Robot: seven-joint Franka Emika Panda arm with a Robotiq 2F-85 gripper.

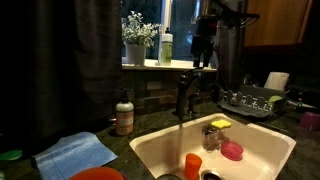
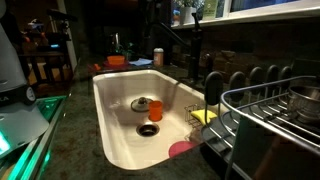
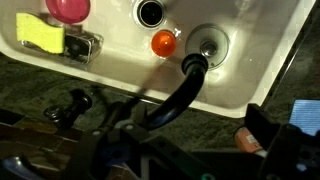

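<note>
In the wrist view my gripper stands open above the back edge of the sink, its fingers wide apart. The black faucet (image 3: 185, 95) rises between them in this view; whether they touch it I cannot tell. From the first exterior view, the gripper (image 1: 200, 62) hangs above the faucet (image 1: 184, 98). An orange cup (image 3: 164, 43) sits in the white sink (image 2: 118, 110), between the dark drain (image 3: 150, 13) and a round metal item (image 3: 208, 45). A pink dish (image 3: 68, 8) and a yellow sponge (image 3: 40, 33) on a holder (image 3: 83, 45) are at the other end.
A soap bottle (image 1: 124, 114), a blue cloth (image 1: 75, 156) and a red bowl (image 1: 98, 174) occupy the counter left of the sink. On the opposite side stands a dish rack (image 2: 275, 105). A potted plant (image 1: 137, 38) and another bottle (image 1: 166, 47) line the windowsill.
</note>
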